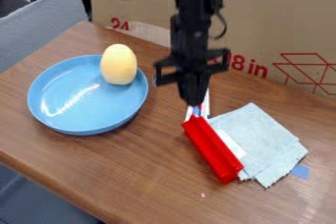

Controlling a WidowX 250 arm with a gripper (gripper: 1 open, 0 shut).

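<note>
The black arm comes down from the top centre, and its gripper (195, 102) hangs just over the far end of a long red object with white on it (214, 154). The gripper is shut; nothing clearly shows between its fingers, though the tips are dark and slightly blurred. The red object lies diagonally at the left edge of a folded pale grey cloth (269, 144) on the wooden table.
A blue plate (79, 105) is at the left, with a pale yellow egg-shaped object (118, 65) on its back rim. A cardboard panel (276, 31) stands behind the table. The wooden table's (132, 179) front is clear.
</note>
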